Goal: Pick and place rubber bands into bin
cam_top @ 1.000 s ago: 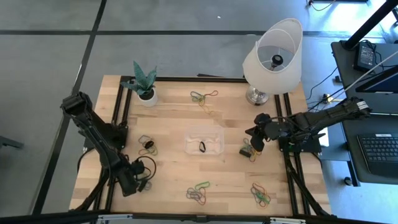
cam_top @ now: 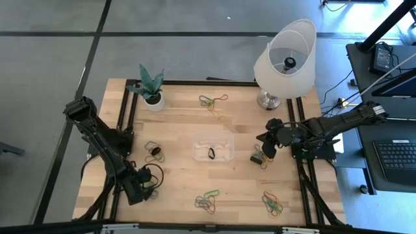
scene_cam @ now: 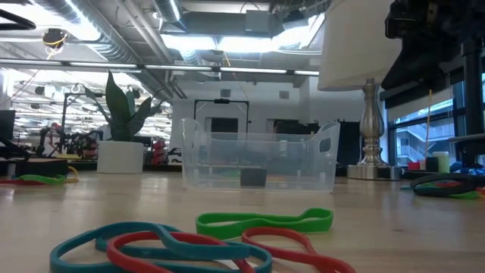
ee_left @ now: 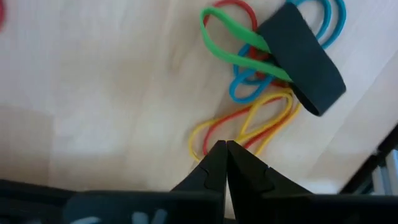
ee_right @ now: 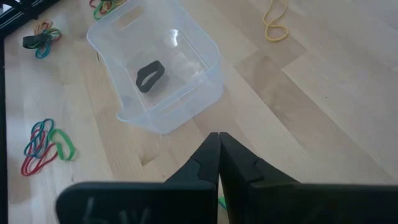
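In the left wrist view, my left gripper is shut with nothing between its tips. Just beyond them lies a band pile: yellow loops (ee_left: 268, 132) nearest, then blue and red bands, a green band (ee_left: 231, 36) and a wide black band (ee_left: 301, 59) across the others. The clear plastic bin (ee_right: 166, 115) stands mid-table and holds one black band (ee_right: 150, 76). My right gripper is shut and empty, to the right of the bin. A scrap of green shows behind its fingers; the rest there is hidden.
Two band piles (cam_top: 205, 203) (cam_top: 272, 204) lie along the front, another (cam_top: 211, 103) at the back and one (cam_top: 262, 158) below the right arm. A potted plant (cam_top: 153, 99) and a lamp (cam_top: 286, 62) stand at the back. Bare wood surrounds the bin.
The left gripper has shifted slightly; the right one looks unmoved.
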